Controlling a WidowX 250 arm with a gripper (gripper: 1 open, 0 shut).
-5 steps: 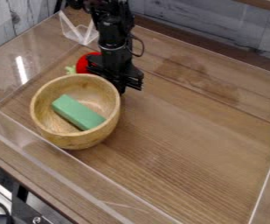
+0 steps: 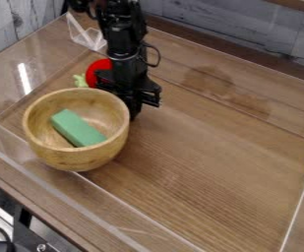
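Observation:
My black gripper [image 2: 128, 91] is low over the table behind a tan bowl [image 2: 104, 145], at its back right edge; its fingertips are dark and partly hidden, so their state is unclear. A green block [image 2: 76, 128] lies inside the bowl. A red object [image 2: 99, 70] with a small green part sits at the left of the gripper, partly hidden by it.
The wooden table [image 2: 220, 148] is clear across the right and front right. A dark cable shows at the bottom left corner, and a pale wall runs along the top left.
The bowl has shifted a little toward the left and front, with the green block in it. My gripper has moved slightly the same way.

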